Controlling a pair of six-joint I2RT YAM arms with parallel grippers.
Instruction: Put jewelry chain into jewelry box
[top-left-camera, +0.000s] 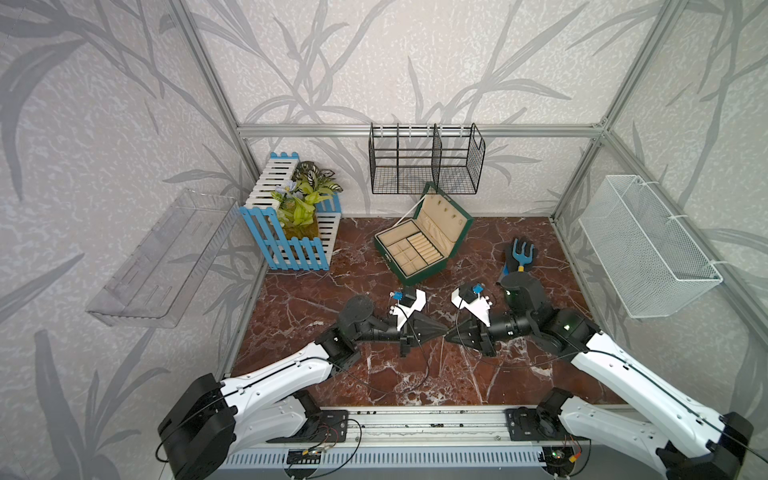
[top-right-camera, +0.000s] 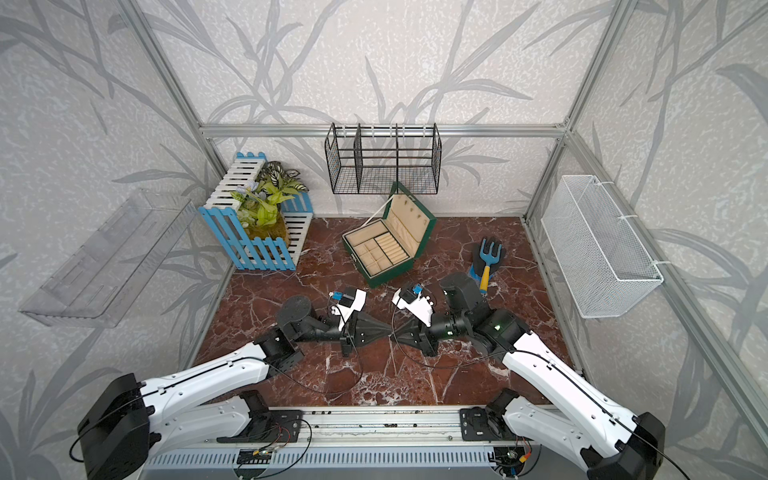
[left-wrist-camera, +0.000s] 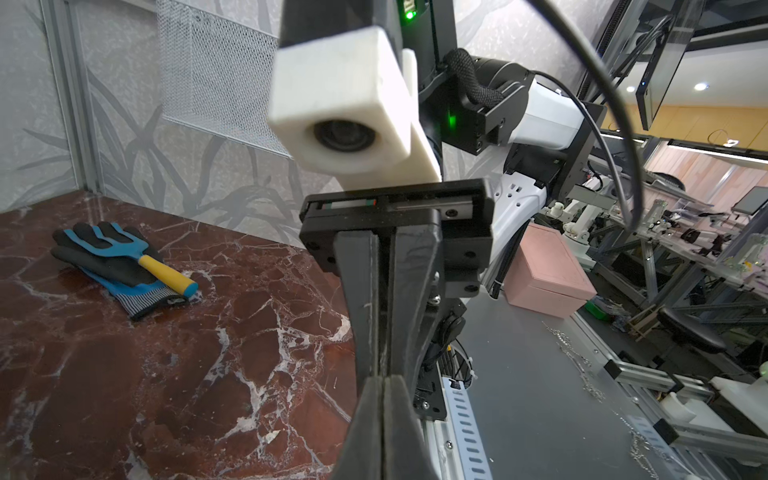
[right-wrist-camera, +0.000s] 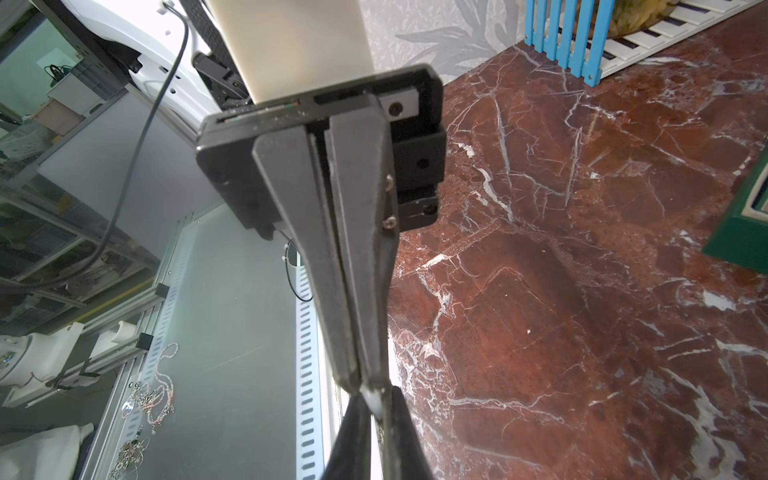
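Note:
An open green jewelry box (top-left-camera: 416, 252) with beige compartments stands at the back middle of the marble table. In front of it my left gripper (top-left-camera: 441, 329) and right gripper (top-right-camera: 393, 334) meet tip to tip. The left one is shut, with nothing distinct showing between its fingers. The right one is shut on something small and pale at its fingertips (right-wrist-camera: 349, 369), with a thin glinting strand below in the right wrist view, probably chain; too small to be sure. Loose chains (right-wrist-camera: 160, 384) lie on a grey surface beyond the table's edge in both wrist views.
A blue-and-white planter (top-left-camera: 280, 252) stands at back left. Gloves with a toy fork (top-right-camera: 488, 260) lie at the right. A black wire basket (top-left-camera: 426, 172) hangs above the box; other baskets hang on the side walls. The table between planter and box is clear.

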